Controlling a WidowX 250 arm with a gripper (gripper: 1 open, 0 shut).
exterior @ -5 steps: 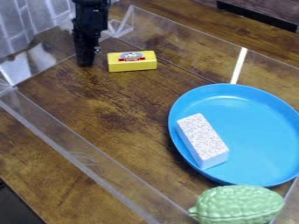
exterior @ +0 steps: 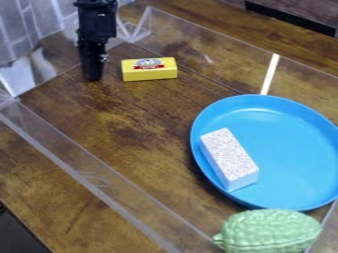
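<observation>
My black gripper (exterior: 94, 67) hangs low at the back left, shut, with nothing visible between its fingers; its tips are dark and small. Just to its right a yellow box (exterior: 149, 68) with a printed label lies on the wooden surface. A blue plate (exterior: 284, 148) at the right holds a speckled white block (exterior: 227, 158). A green textured vegetable-like object (exterior: 267, 230) lies at the bottom right, below the plate.
Clear low walls surround the wooden work area (exterior: 106, 128). The middle and left of the surface are otherwise bare. Crumpled light material stands behind the wall at the upper left.
</observation>
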